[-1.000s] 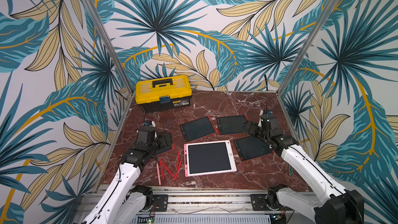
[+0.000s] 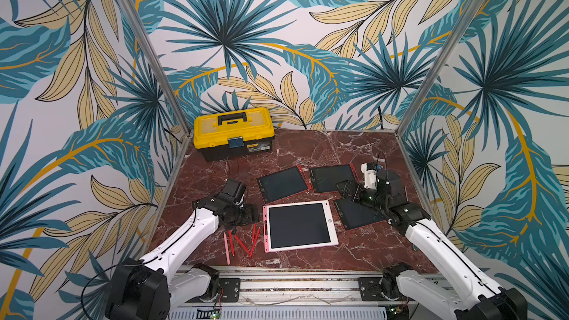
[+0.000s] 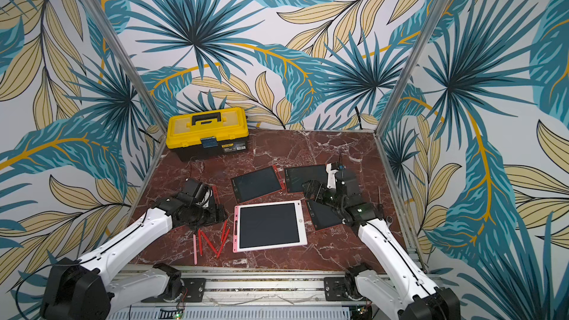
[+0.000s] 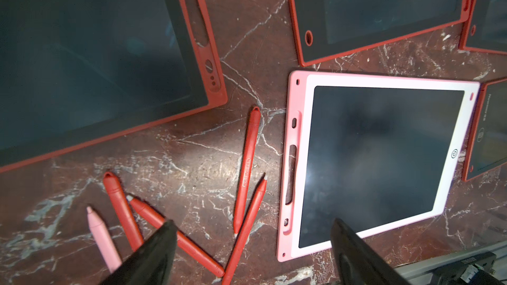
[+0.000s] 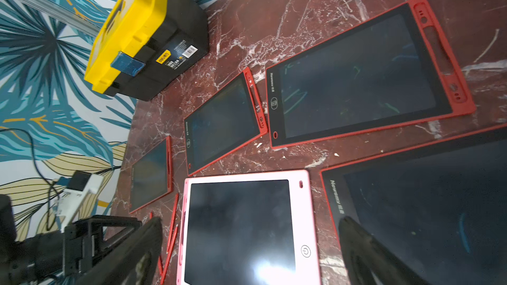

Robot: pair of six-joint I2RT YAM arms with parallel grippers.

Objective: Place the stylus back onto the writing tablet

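A pink-and-white writing tablet (image 2: 299, 225) lies in the middle front, its stylus slot empty in the left wrist view. Left of it lie several red styluses (image 4: 246, 169) and one pink stylus (image 4: 104, 237). Several red-edged dark tablets (image 5: 356, 74) lie around it. My left gripper hangs over the styluses, fingers apart, nothing seen between them. My right gripper stands open above the tablets on the right, nothing between its fingers.
A yellow-and-black toolbox (image 2: 232, 133) stands at the back left. The marble table is free at the back right. A metal rail (image 2: 296, 284) runs along the front edge.
My left gripper has moved right and toward the front, over the styluses. My right gripper has shifted slightly left and forward. The tablets and styluses have not visibly moved.
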